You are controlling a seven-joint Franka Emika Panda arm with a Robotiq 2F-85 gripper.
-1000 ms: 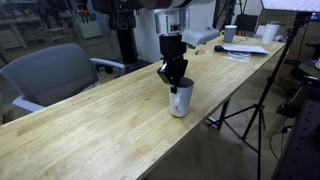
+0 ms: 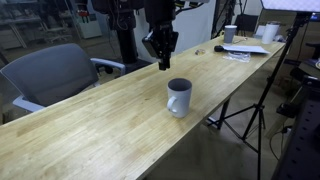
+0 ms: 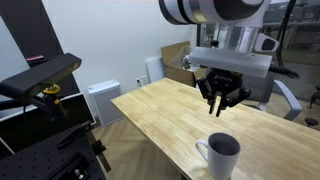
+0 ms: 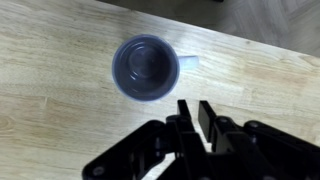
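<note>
A grey mug stands upright near the table's edge, its handle toward the camera in exterior view 1. Exterior view 2 has the same mug low at the centre right. From above, the wrist view looks into the mug, which seems empty; its handle points right. My gripper hangs above and beside the mug, apart from it. In the wrist view, the gripper has its fingertips close together with a narrow gap; I see nothing held there, and how far the fingers are closed is unclear.
A grey chair stands against the table's far side. Papers, a dark cup and a light cup lie farther along the table. A tripod stands beside the table edge. The wood around the mug is clear.
My gripper was down at the mug one second ago; it has since risen and drawn back toward the chair side. The mug stands in the same place.
</note>
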